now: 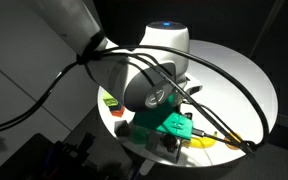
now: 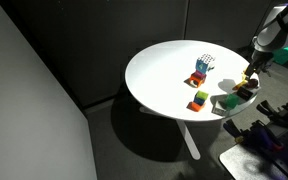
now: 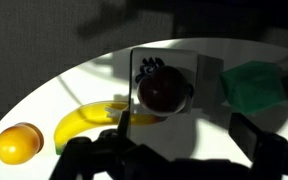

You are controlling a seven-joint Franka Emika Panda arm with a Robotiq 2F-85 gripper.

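Observation:
A dark red round fruit (image 3: 162,90) with a stem sits on a pale square piece (image 3: 189,58) near the table edge in the wrist view. My gripper is open, its dark fingers wide apart at the bottom of that view, with nothing between them. The fruit lies ahead of the gap, framed by the two fingers. A yellow banana (image 3: 79,122) lies left of the fruit, with an orange (image 3: 18,144) farther left. To the right sits a green block (image 3: 252,88). In exterior view 1 the arm hides much of this area.
Colourful stacked blocks (image 2: 198,100) stand near the edge of the white round table (image 2: 149,75) in exterior view 2. More toy pieces (image 2: 201,70) stand farther in. The table's far left part is clear. Cables (image 1: 229,78) loop around the arm.

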